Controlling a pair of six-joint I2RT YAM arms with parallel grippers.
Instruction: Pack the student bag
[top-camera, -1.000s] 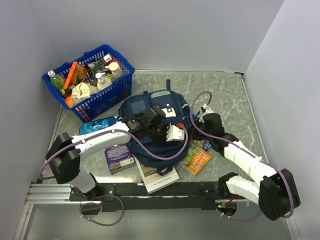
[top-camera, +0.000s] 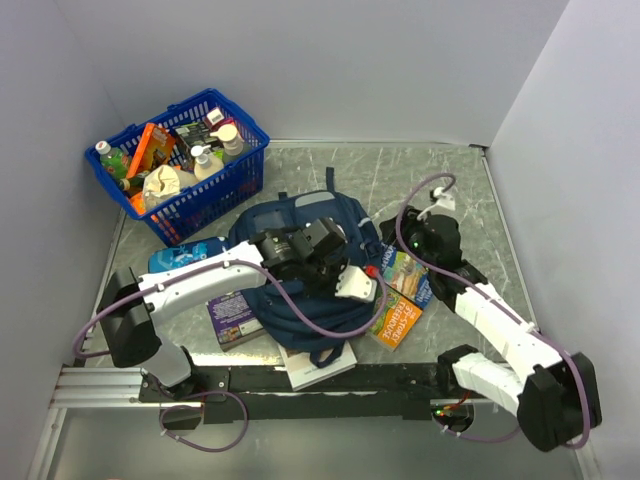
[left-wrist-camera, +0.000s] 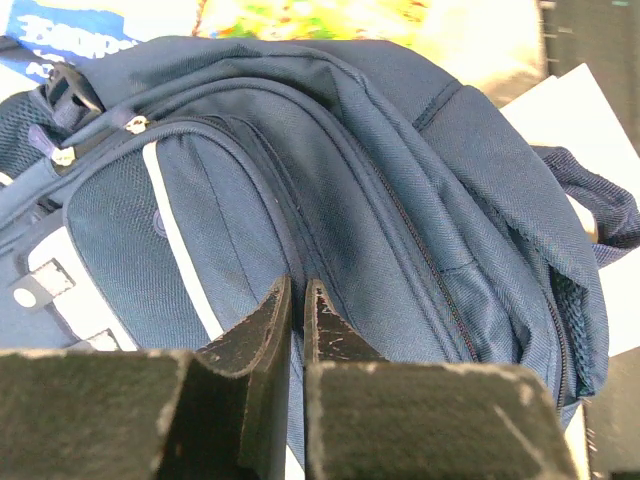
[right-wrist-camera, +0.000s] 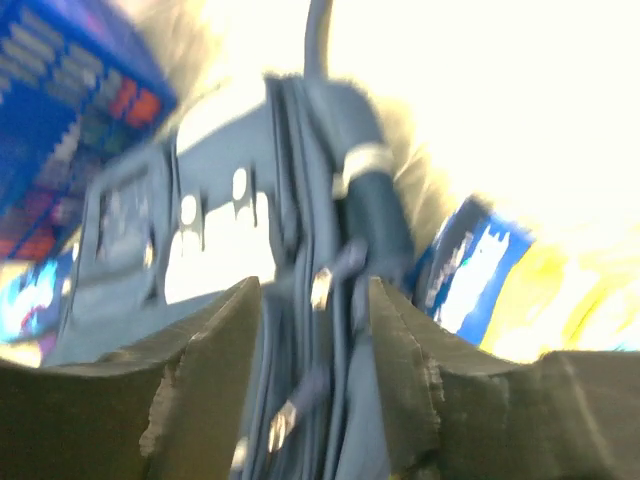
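The navy backpack (top-camera: 275, 220) lies in the middle of the floor, partly under my left arm. My left gripper is shut on the backpack's fabric, at a seam beside the white piping. My right gripper (top-camera: 392, 230) is open at the pack's upper right side. In the blurred right wrist view, the backpack (right-wrist-camera: 150, 240) lies beneath and ahead of the right gripper. Orange and blue books (top-camera: 395, 320) lie to its right, a purple book (top-camera: 230, 318) and white book (top-camera: 315, 372) at the near left and front.
A blue basket (top-camera: 205, 205) of bottles and packets stands at the back left. A blue pouch (top-camera: 175, 258) lies left of the backpack. The grey floor is clear at the back right, and walls enclose the sides and back.
My right gripper has moved up and back, away from the books. The backpack has shifted slightly, and my left gripper has moved a little right.
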